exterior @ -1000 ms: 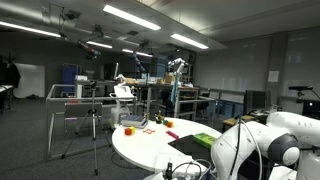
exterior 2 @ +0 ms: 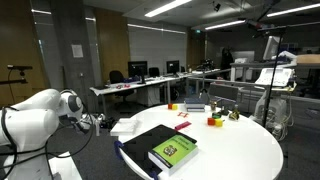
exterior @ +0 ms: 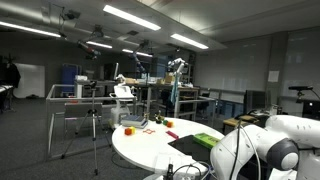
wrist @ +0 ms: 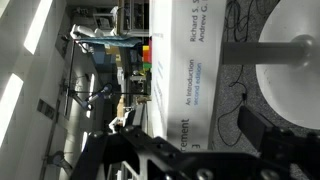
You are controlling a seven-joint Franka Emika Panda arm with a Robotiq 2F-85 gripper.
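Note:
In the wrist view a white, upright-looking book spine (wrist: 190,75) with printed lettering, including "An Introduction second edition", fills the middle of the picture. Its lower end comes down between the dark fingers of my gripper, which stand apart on either side. The gripper is open; whether either finger touches the book cannot be told. A white block-like object (exterior 2: 125,127) lies at the table's edge, close to the end of the arm in exterior view 2. In exterior view 1 the gripper is hidden below the frame.
On the round white table (exterior 2: 240,150) lies a thick green-covered book (exterior 2: 173,151). Red, yellow and green small items, such as a red-yellow block (exterior: 129,131), sit farther back. A tripod (exterior: 95,125) stands beside the table. Much of the tabletop is clear.
The white arm has shifted slightly in exterior view 1. The table items have stayed where they were.

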